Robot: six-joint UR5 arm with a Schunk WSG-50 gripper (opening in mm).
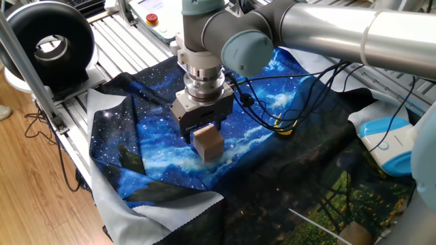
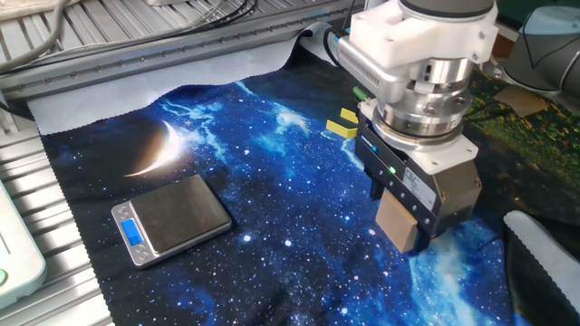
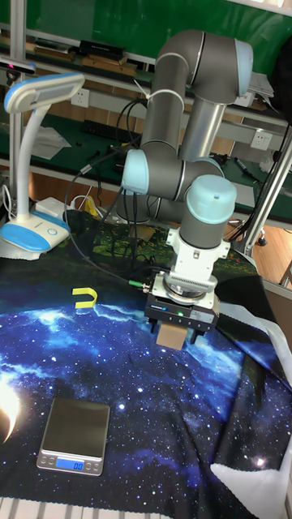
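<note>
A small brown box (image 1: 208,143) rests on the blue starry cloth, under the gripper (image 1: 202,135), which points straight down. The fingers stand wide, and in exterior view 1 a narrow gap shows between the left finger and the box. In exterior view 2 the box (image 2: 396,223) appears between the fingers of the gripper (image 2: 399,219). Exterior view 3 has the box (image 3: 172,337) below the gripper body, one finger to each side. Whether either finger touches it cannot be told.
A kitchen scale (image 2: 188,215) lies on the cloth, its display (image 3: 70,465) lit. A yellow bracket (image 3: 84,298) sits behind the gripper, near hanging cables. A blue-white lamp (image 3: 35,232) stands at the back. The cloth (image 1: 163,211) is folded at one edge.
</note>
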